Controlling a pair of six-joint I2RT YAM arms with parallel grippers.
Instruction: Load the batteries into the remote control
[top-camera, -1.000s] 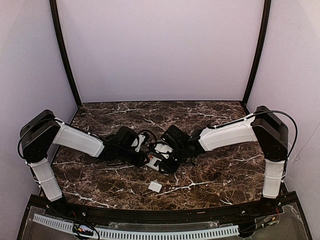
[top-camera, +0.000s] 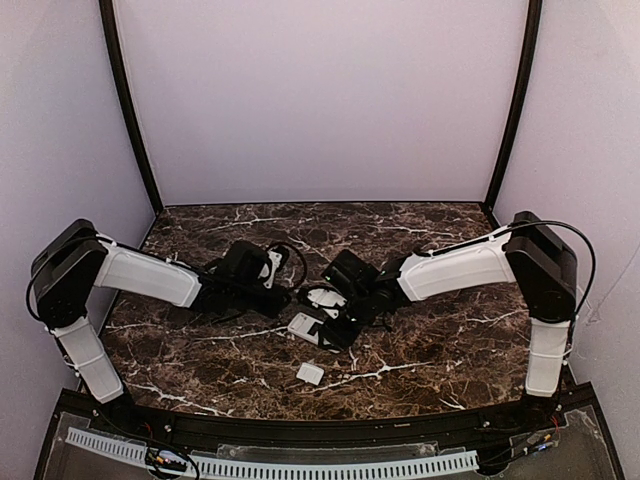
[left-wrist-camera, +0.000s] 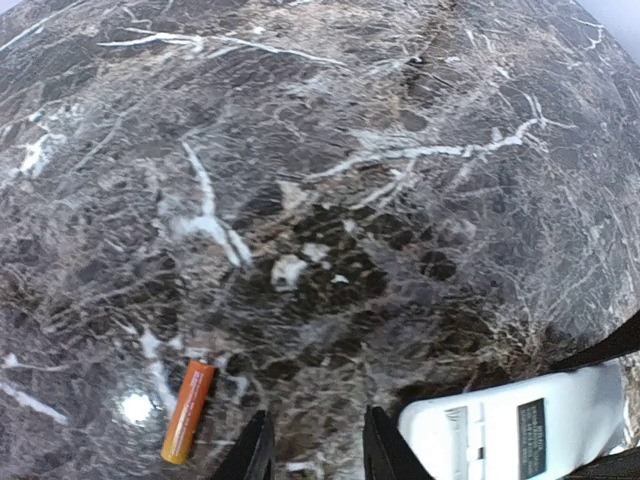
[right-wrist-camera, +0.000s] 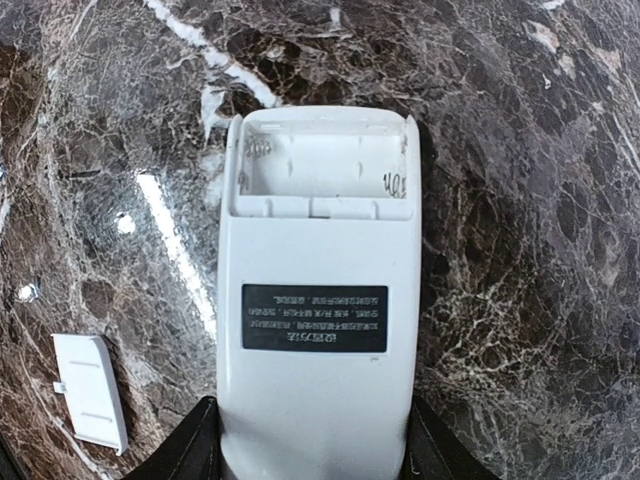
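Observation:
The white remote (right-wrist-camera: 318, 250) lies back side up, its battery compartment open and empty in the right wrist view; my right gripper is shut on its lower end. The loose battery cover (right-wrist-camera: 88, 390) lies beside it, also seen in the top view (top-camera: 310, 372). An orange battery (left-wrist-camera: 188, 410) lies on the table in the left wrist view. My left gripper is part open above the table between that battery and the remote, nothing seen between its fingertips.
The dark marble table (top-camera: 420, 370) is clear around the arms, bounded by white walls at back and sides. The two grippers are close together at the middle.
My left gripper has moved back and leftward, away from the remote's end. The orange seen at the remote a second ago no longer shows there. The right arm holds still.

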